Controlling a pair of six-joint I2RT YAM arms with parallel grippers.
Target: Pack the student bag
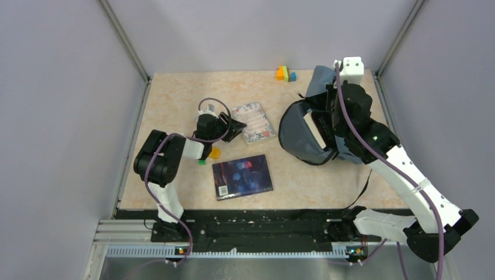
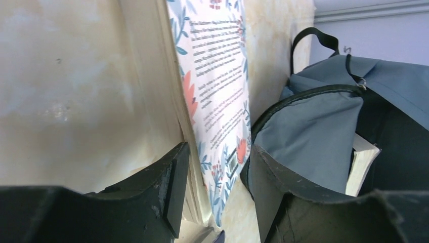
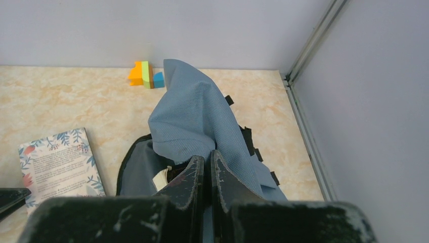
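A pale floral book [image 1: 255,122] lies near the table's middle, lines of print on its cover. My left gripper [image 1: 239,126] stands at its left edge with fingers part open. In the left wrist view, one of its fingers [image 2: 174,177] is against or close to the book's edge, and the cover shows between the fingers. The grey-blue bag [image 1: 300,134] rests open on the right with a dark-covered book [image 1: 322,127] inside. My right gripper is shut on the bag's raised fabric [image 3: 189,116]. A dark blue book [image 1: 243,177] lies flat at the front.
Orange, green and blue blocks [image 1: 285,74] stand at the back. A yellow piece [image 1: 215,153] and a green piece [image 1: 201,162] lie beside the left arm. A bag strap [image 1: 362,191] trails to the front edge. Table surface is bare between the floral book and the bag.
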